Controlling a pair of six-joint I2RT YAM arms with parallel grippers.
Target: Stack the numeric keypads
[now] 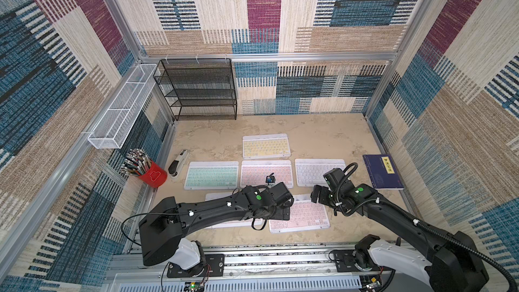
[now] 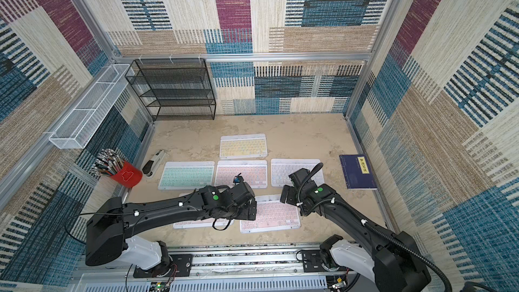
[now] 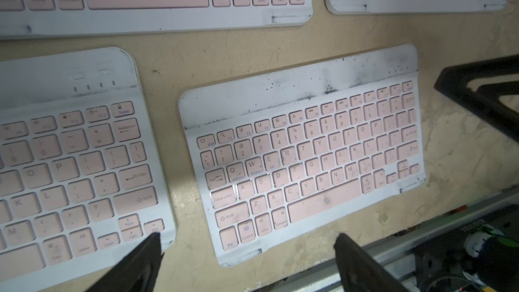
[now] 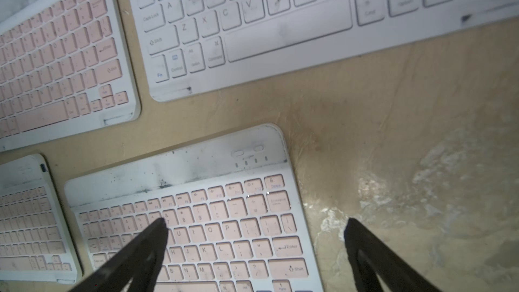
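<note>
Several slim white tablet-style keyboards lie flat and apart on the table. The front right pink keyboard [image 1: 305,216] lies between my two grippers; a front left pink keyboard [image 2: 202,223] is mostly covered by my left arm. Behind them are a mint keyboard [image 1: 211,175], a middle pink keyboard [image 1: 278,175], a white keyboard [image 1: 310,174] and a yellow keyboard [image 1: 266,146]. My left gripper hangs open above the near left part of the front right pink keyboard. Over that keyboard's right side, my right gripper is open as well, nothing between its fingers.
On the left stand a red pen cup [image 1: 155,175] and a utility knife [image 1: 178,162]. A black wire rack [image 1: 200,89] is at the back left. A dark blue book [image 1: 382,173] lies at the right edge. Bare table surrounds the yellow keyboard.
</note>
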